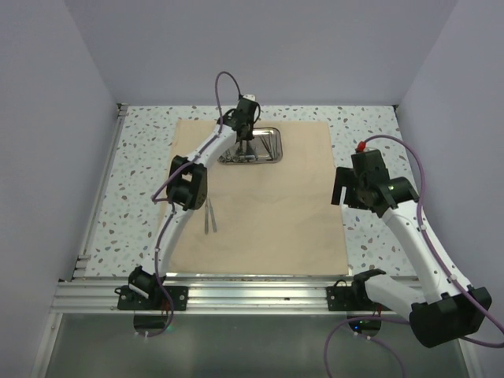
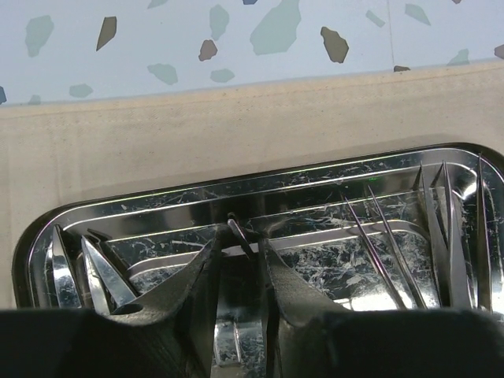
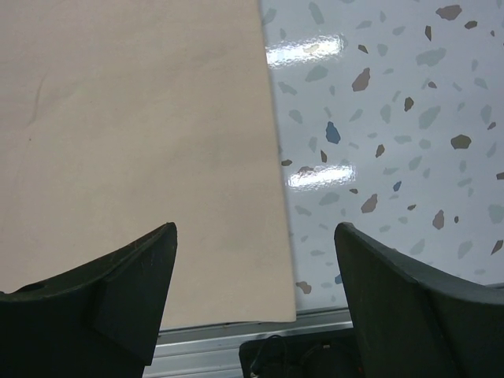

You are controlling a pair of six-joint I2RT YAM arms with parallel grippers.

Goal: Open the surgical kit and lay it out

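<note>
In the top view the metal tray lies near the back of the tan cloth. My left gripper is down at the tray, its fingertips a little apart. A thin dark instrument shows between and just beyond those tips; I cannot tell whether they touch it. Tweezers and pointed instruments lie in the tray to the right, other blades to the left. Two slim metal instruments lie side by side on the cloth. Over the cloth's right edge, my right gripper is wide open and empty.
Most of the tan cloth is bare, in the middle, right and front. Speckled tabletop borders it on both sides. The tray's raised rim passes just beyond the left fingertips.
</note>
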